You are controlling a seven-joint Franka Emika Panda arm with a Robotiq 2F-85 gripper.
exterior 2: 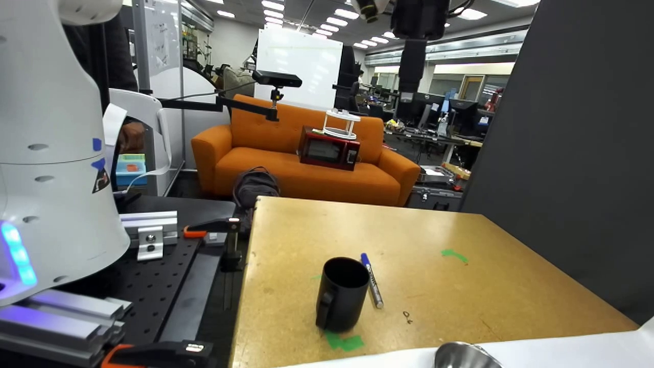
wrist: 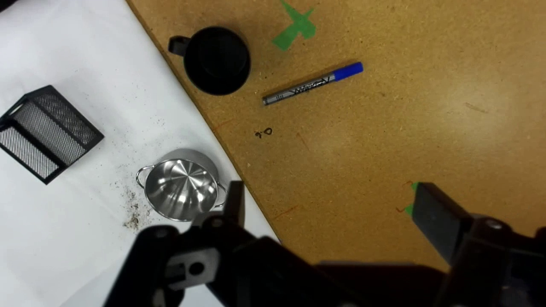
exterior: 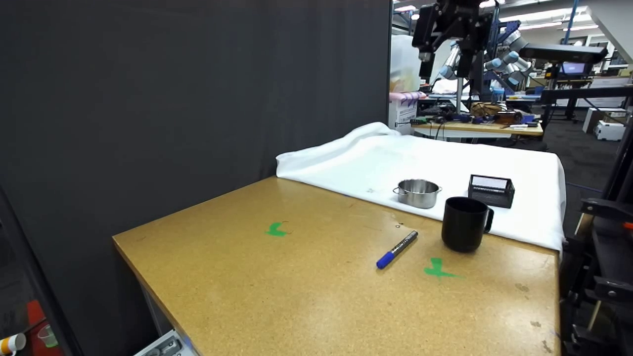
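Note:
High above the table, my gripper (exterior: 443, 68) is open, with nothing between its fingers. The wrist view shows the fingers (wrist: 440, 220) wide apart over the wooden surface. On the wood stands an upright black mug (exterior: 464, 224), its handle toward the white cloth. Beside it lies a marker (wrist: 313, 83) with a blue cap, apart from the mug. A small steel pot (wrist: 181, 186) with two wire handles rests on the cloth, partly behind one finger in the wrist view. Also on the cloth is a black mesh holder (wrist: 51, 130).
White cloth (exterior: 380, 160) covers one end of the wooden table (exterior: 237, 279). Green tape marks (exterior: 437, 268) are stuck on the wood, and much of it is bare. A dark partition (exterior: 196, 107) runs along one side. The robot's white base (exterior 2: 55, 159) stands opposite.

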